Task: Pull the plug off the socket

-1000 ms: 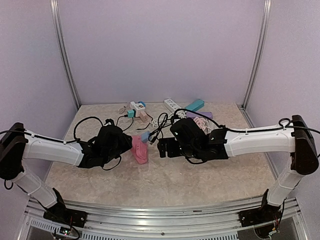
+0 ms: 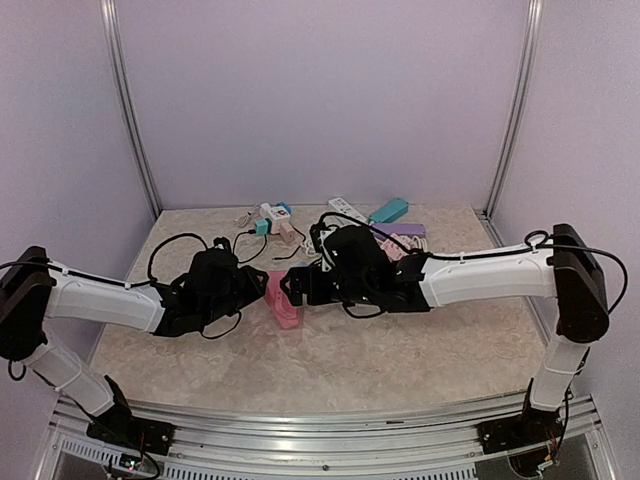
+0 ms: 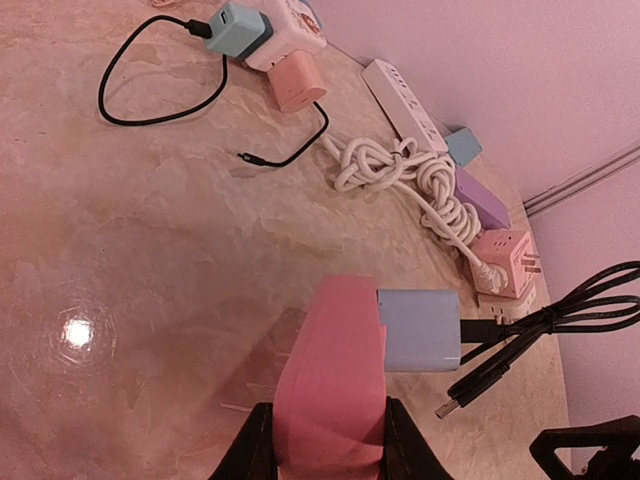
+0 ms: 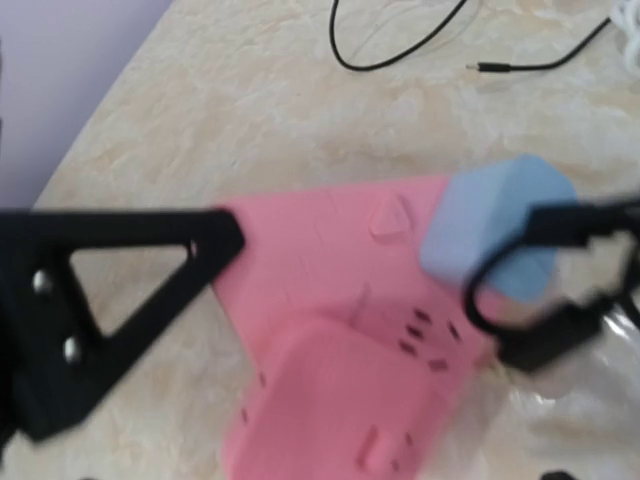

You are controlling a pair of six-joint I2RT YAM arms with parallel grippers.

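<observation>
My left gripper is shut on the pink socket (image 3: 335, 370), holding it above the table. A light-blue plug (image 3: 420, 330) sits against the socket's side, its prongs out of sight. From its outer end runs a bundled black cable (image 3: 560, 320). In the top view, my right gripper (image 2: 291, 291) is open beside the socket. A black finger of my left gripper fills the left of the right wrist view, overlapping the edge of the socket. The plug there lies right of that finger, apart from it.
Farther back lie a white power strip (image 3: 405, 105), a coiled white cord (image 3: 385, 165), a teal block (image 2: 389, 210) and a purple block (image 3: 482, 200). Several adapters with black cables stand behind my left gripper. The front of the table (image 2: 300, 375) is clear.
My right arm has moved left, bringing its open gripper up to the socket and covering the plug and cable in the top view. The left arm has stayed nearly still, with the socket in its gripper.
</observation>
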